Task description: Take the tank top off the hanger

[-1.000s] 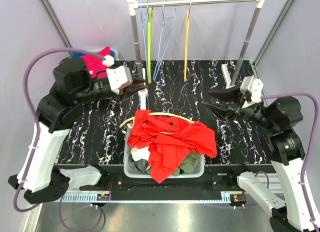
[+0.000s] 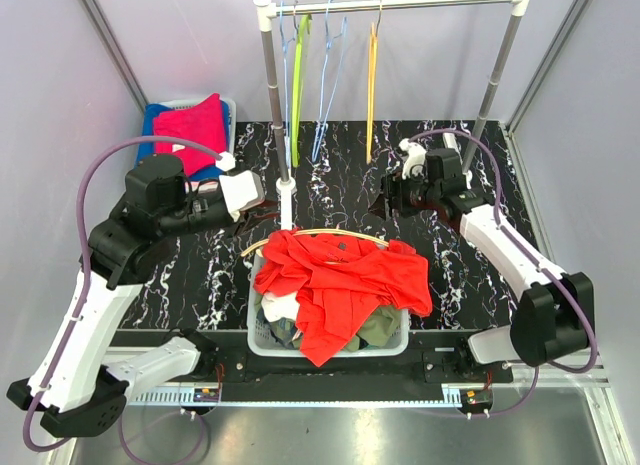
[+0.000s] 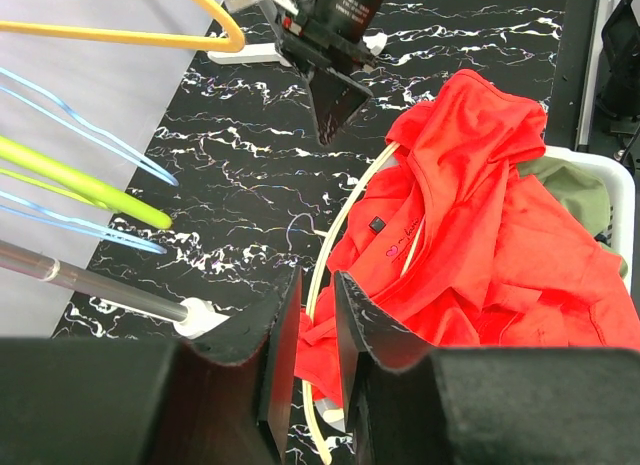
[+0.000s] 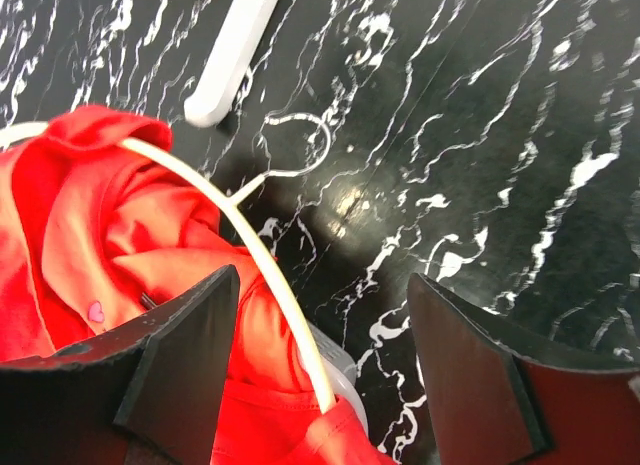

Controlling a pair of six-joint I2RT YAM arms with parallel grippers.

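A red tank top (image 2: 340, 275) lies heaped over a basket with a pale wooden hanger (image 2: 255, 247) through it; only the left hanger end sticks out and a small hook shows in the right wrist view. My left gripper (image 2: 270, 217) is over the hanger's left end. In the left wrist view its fingers (image 3: 285, 335) are close together, with red cloth and hanger seen in the narrow gap; whether they grip the cloth is unclear. My right gripper (image 2: 377, 207) stands open above the hanger's right end. Through its wide gap the right wrist view shows the hanger (image 4: 290, 305) below.
White basket (image 2: 252, 320) holds other clothes under the top. Above stands a rack (image 2: 400, 3) with blue, green and yellow hangers, its post (image 2: 275, 95) close to my left gripper. A bin with pink cloth (image 2: 200, 135) is at the back left. Dark floor behind is clear.
My right gripper has swung left and inward, from the right side to above the hanger's right end. The left gripper has come down and slightly left. Top and hanger look almost unmoved.
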